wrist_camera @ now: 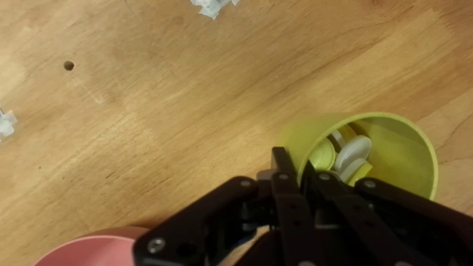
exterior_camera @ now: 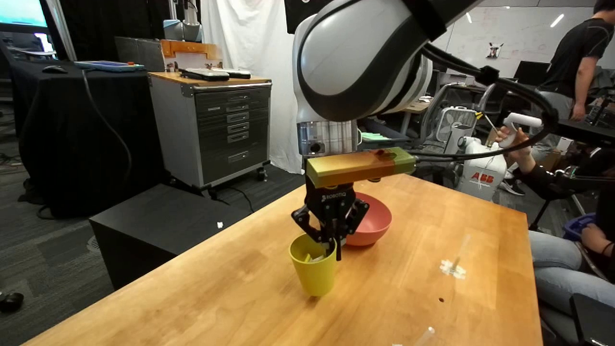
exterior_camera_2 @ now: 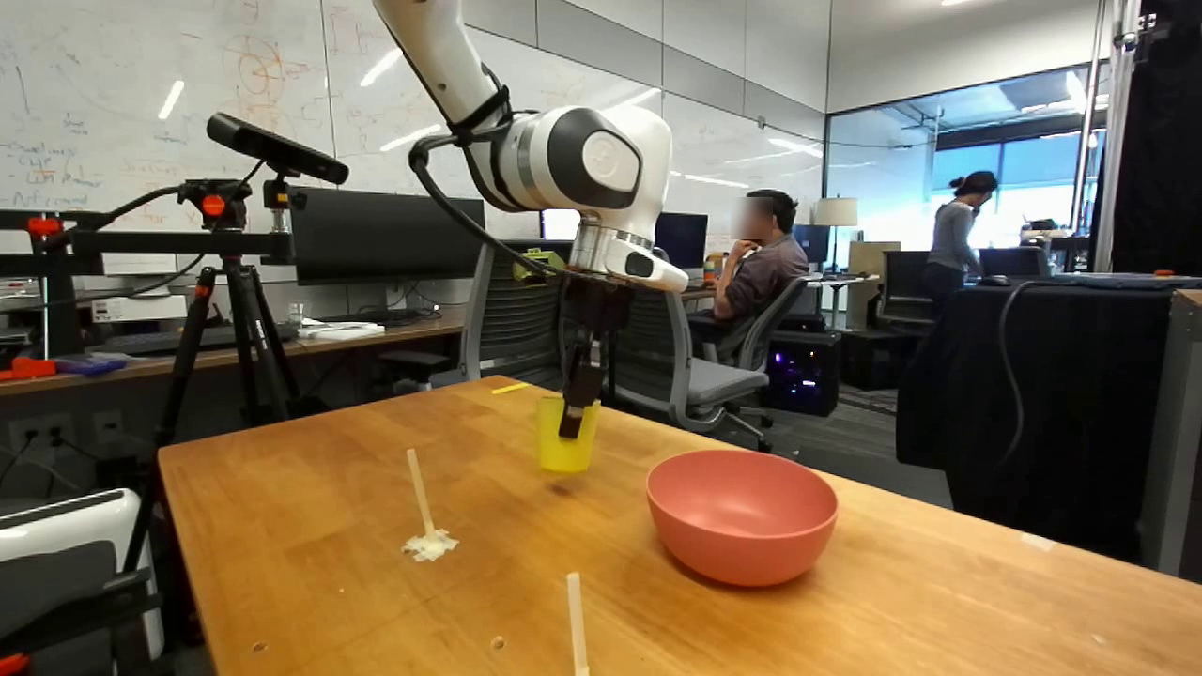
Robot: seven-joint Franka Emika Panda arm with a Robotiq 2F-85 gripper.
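A yellow cup (exterior_camera: pixel 315 276) holds several white and yellow pieces (wrist_camera: pixel 353 153), seen through its mouth in the wrist view. My gripper (exterior_camera: pixel 332 249) is shut on the cup's rim, one finger inside the wall and the other outside. In exterior view 2 the yellow cup (exterior_camera_2: pixel 563 441) hangs near the far part of the table, with my gripper (exterior_camera_2: pixel 572 422) reaching down to it. A red bowl (exterior_camera_2: pixel 741 520) stands on the table, empty as far as that view shows; in exterior view 1 the gripper partly covers the bowl (exterior_camera: pixel 372 219).
Thin upright sticks, one of them a taped stick (exterior_camera_2: pixel 420 496), rise from the wooden table (exterior_camera: pixel 398 305). Bare wood lies between the cup and the bowl in exterior view 2. A person sits beside the table's right side in exterior view 1.
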